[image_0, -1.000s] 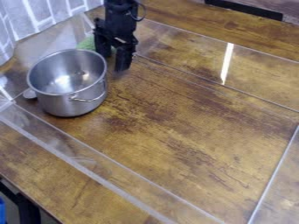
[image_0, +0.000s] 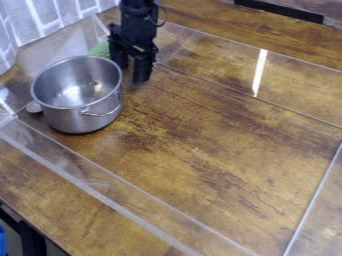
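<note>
A large steel pot (image_0: 76, 92) with a wire side handle stands on the left of the wooden table. Just behind it, at the top, the black gripper (image_0: 131, 62) points down, low over the table beside a green object (image_0: 99, 49) that it partly hides. The gripper's fingers are dark and small in this view, so I cannot tell whether they are open or shut, or whether anything is between them.
Clear plastic edging runs along the left and right of the table. A pale, crumpled sheet stands at the top left. The middle and right of the table are bare.
The gripper has shifted very slightly at the back by the green object. The pot has not visibly moved.
</note>
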